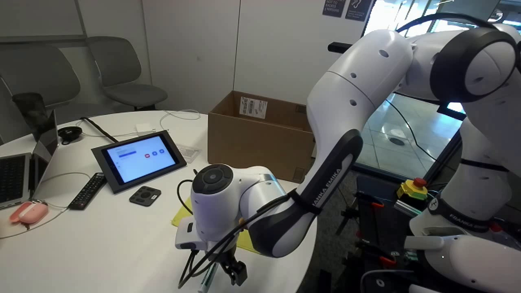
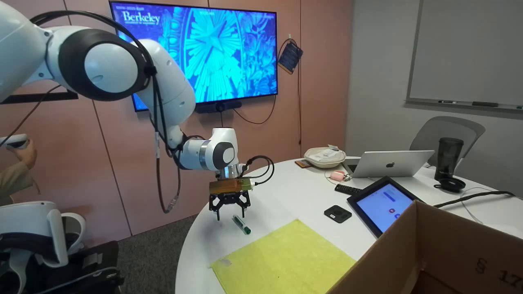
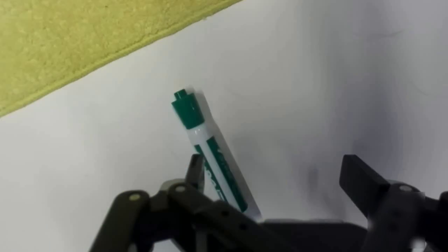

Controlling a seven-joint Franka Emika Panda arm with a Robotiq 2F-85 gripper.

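A green-capped white marker (image 3: 194,126) lies on the white table, its lower end hidden behind my gripper's left finger assembly in the wrist view. My gripper is open above the table with nothing held. The left fingertip overlaps the marker in that view, while the right one stands well off to its side over bare table. In exterior view 2 the gripper (image 2: 231,217) hangs just above and behind the marker (image 2: 241,225). Exterior view 1 shows part of the marker (image 1: 208,278) beside the dark fingers (image 1: 239,274).
A yellow cloth (image 2: 289,257) lies flat close to the marker. An open cardboard box (image 1: 259,141) stands farther back, near a tablet (image 1: 141,158), a small black puck (image 1: 145,195) and a remote (image 1: 88,191). Front-left table surface is bare in exterior view 1.
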